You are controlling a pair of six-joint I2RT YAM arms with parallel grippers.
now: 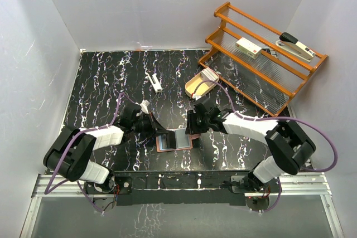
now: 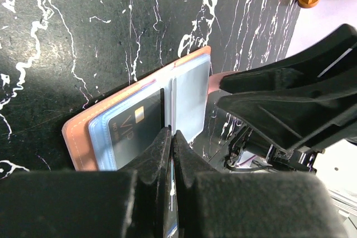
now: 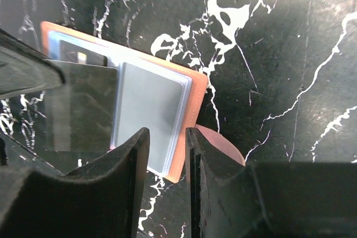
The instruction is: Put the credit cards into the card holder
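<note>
The card holder lies opened flat on the marble table, pink-bordered with clear pockets. A dark card with a light square sits in its left pocket, while the right pocket looks empty. My left gripper is shut above the holder's middle. A dark thin sheet stands there, seen edge-on from the left wrist, its edge running between the fingertips. Whether it is a card or a holder page I cannot tell. My right gripper is open over the holder's right border, with nothing gripped.
A pink strap sticks out from the holder's right side. Behind stand a yellowish box and a wooden rack with a stapler. A small white object lies farther back. The table's back left is clear.
</note>
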